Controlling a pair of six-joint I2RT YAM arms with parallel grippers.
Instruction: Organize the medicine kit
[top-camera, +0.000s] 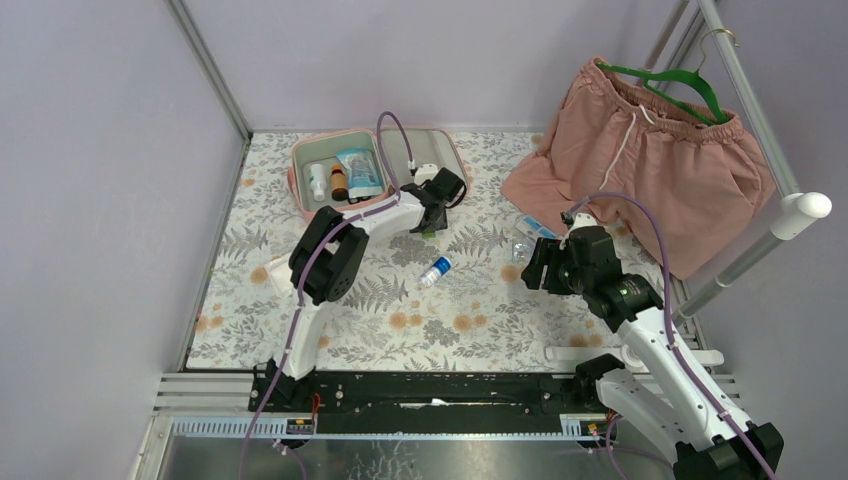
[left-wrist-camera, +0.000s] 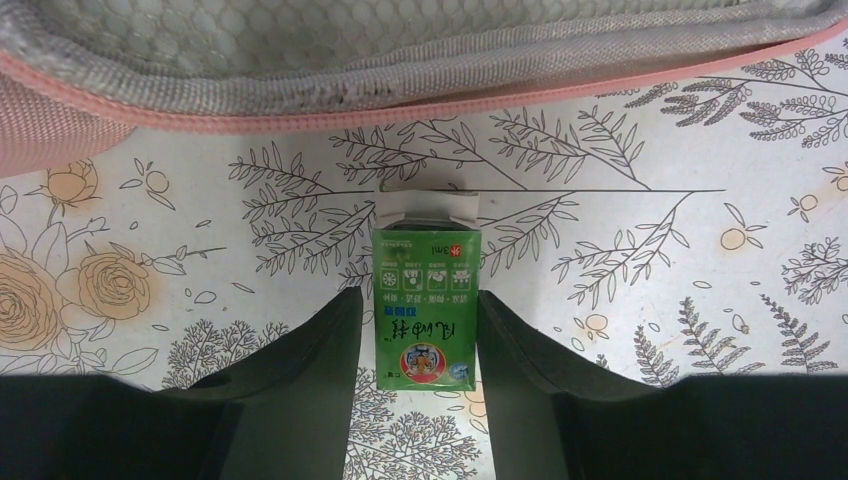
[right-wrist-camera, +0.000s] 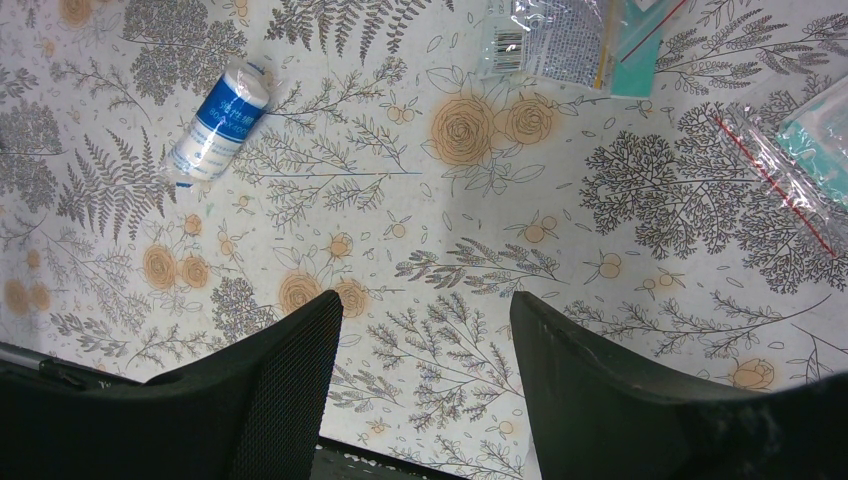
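Note:
The pink-trimmed kit (top-camera: 300, 160) lies open at the back, holding a white bottle (top-camera: 317, 180), a brown bottle (top-camera: 338, 182) and a blue packet (top-camera: 360, 170). My left gripper is open, its fingertips either side of a green medicine box (left-wrist-camera: 425, 310) just outside the kit; whether they touch it is unclear. My right gripper hangs open over the table's right side, empty. A blue-and-white roll (right-wrist-camera: 220, 122) lies mid-table. Clear packets (right-wrist-camera: 550, 40) lie to the right.
Pink shorts (top-camera: 630, 180) on a green hanger (top-camera: 690, 82) and a white rail (top-camera: 760, 120) fill the back right. A pale item (top-camera: 278, 275) lies partly behind the left arm. The front middle of the table (top-camera: 440, 340) is clear.

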